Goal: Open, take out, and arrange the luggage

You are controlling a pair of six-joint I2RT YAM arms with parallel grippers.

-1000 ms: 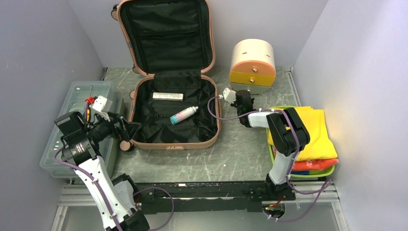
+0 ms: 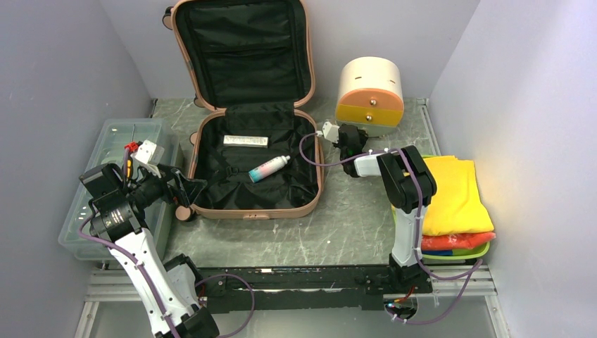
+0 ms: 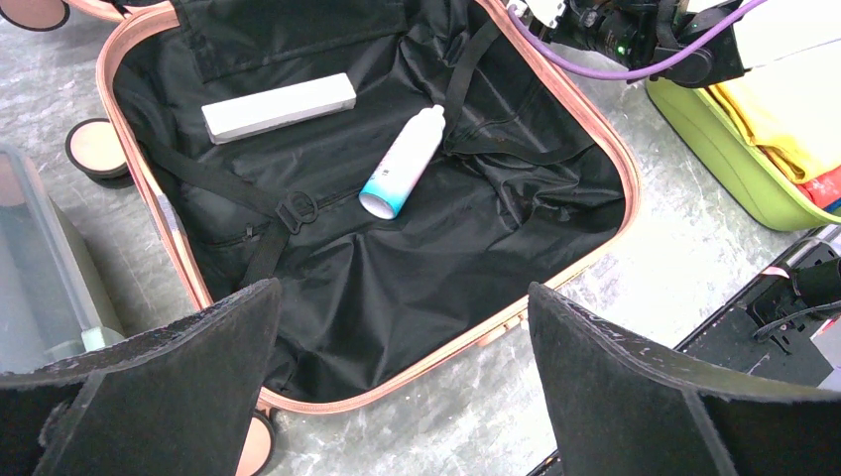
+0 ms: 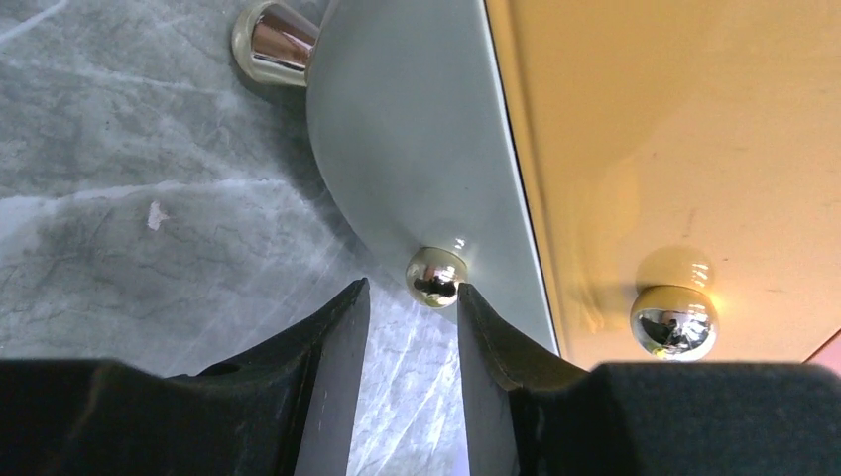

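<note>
The open suitcase [image 2: 253, 211] holds a white bottle with a teal end [image 2: 266, 169] and a long white box [image 2: 246, 141]. My left gripper is open above the suitcase's left side, nothing between its fingers. My right gripper is open at the small drawer cabinet [image 2: 368, 77], its fingertips just below a round metal knob [image 4: 436, 266] on the grey lowest drawer [image 4: 417, 119]. A second knob [image 4: 672, 322] is on the yellow drawer above.
A clear plastic bin [image 2: 91, 225] stands at the left, under my left arm. A green basket [image 2: 457, 255] of yellow, red and blue fabric lies at the right. Bare marble surface shows in front of the suitcase.
The right arm has shifted left and slightly back toward the cabinet over the last second. The left arm and the suitcase's contents have not moved.
</note>
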